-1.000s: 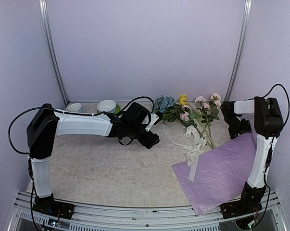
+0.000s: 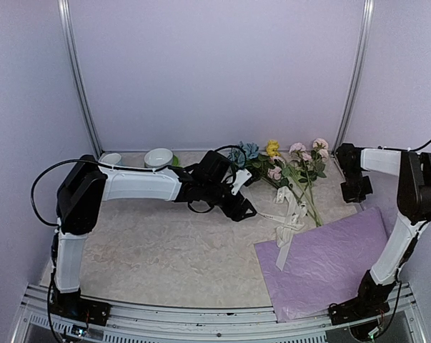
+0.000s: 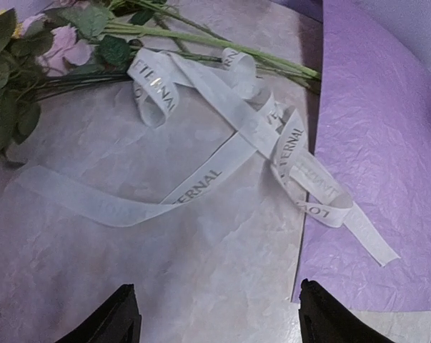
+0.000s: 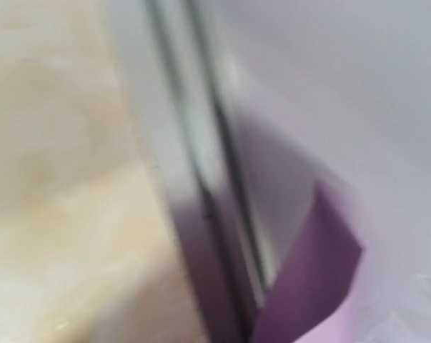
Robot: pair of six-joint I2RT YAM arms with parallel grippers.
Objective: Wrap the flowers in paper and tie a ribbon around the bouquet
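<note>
A bouquet of fake flowers with blue, yellow and pink blooms lies at the back right, its green stems pointing toward the front. Across and beside those stems lies a loose, curled white ribbon with printed letters, untied. My left gripper is open and empty, hovering left of the ribbon. At the right wall, behind the far corner of the purple wrapping sheet, is my right gripper, shut. Its fingers are not visible in the right wrist view, where a raised purple corner appears.
White bowls stand at the back left, partly behind the left arm. A metal rail runs along the table's right edge, close to the right wrist. The left front of the table is clear.
My left gripper has moved right, toward the ribbon. The right arm has shifted right toward the wall, and the purple sheet's front corner has shifted slightly left.
</note>
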